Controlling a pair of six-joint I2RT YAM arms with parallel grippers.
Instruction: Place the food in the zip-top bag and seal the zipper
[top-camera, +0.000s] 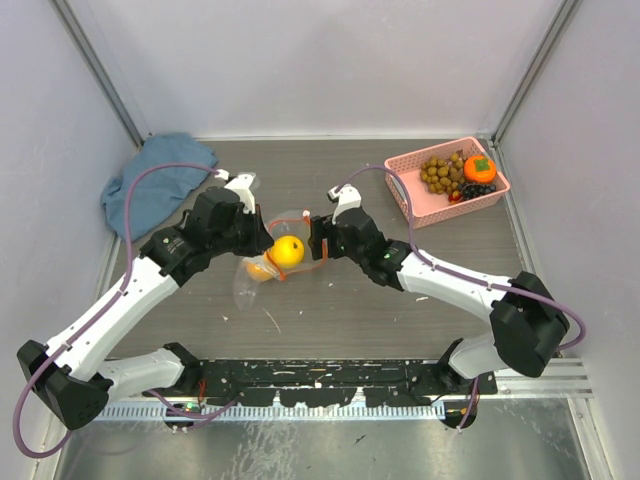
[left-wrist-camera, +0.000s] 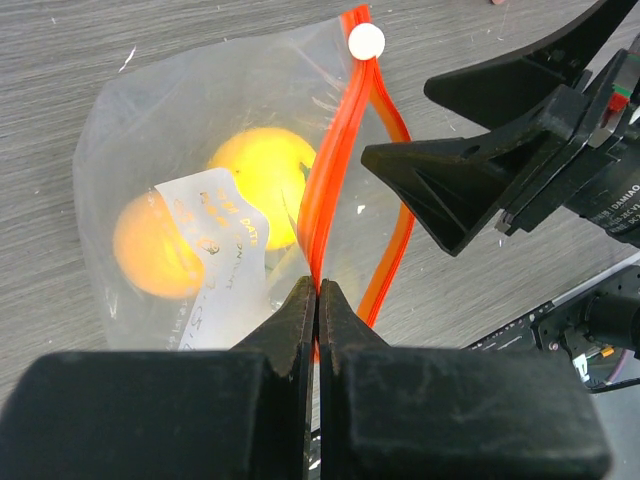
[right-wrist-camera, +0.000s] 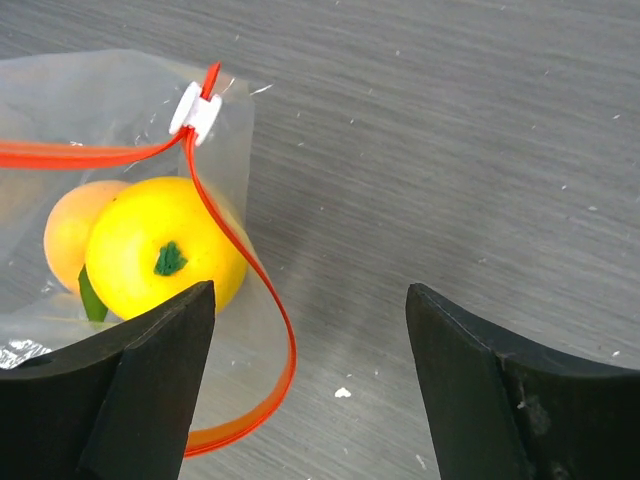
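A clear zip top bag (left-wrist-camera: 110, 170) with an orange zipper strip (left-wrist-camera: 328, 180) lies on the table, its mouth spread open. Inside it are a yellow round fruit (right-wrist-camera: 150, 245) with a green stem and an orange fruit (left-wrist-camera: 155, 245). A white slider (left-wrist-camera: 366, 41) sits at one end of the zipper. My left gripper is shut on the orange zipper edge of the bag. My right gripper stands open beside the bag mouth; one finger (right-wrist-camera: 165, 345) overlaps the bag's near edge in the right wrist view, and the bag's orange edge shows between the fingers.
A pink basket (top-camera: 435, 212) with grapes, an orange persimmon (top-camera: 479, 169) and dark berries stands at the back right. A blue cloth (top-camera: 160, 180) lies at the back left. Bare table (top-camera: 400, 325) is free right of the bag.
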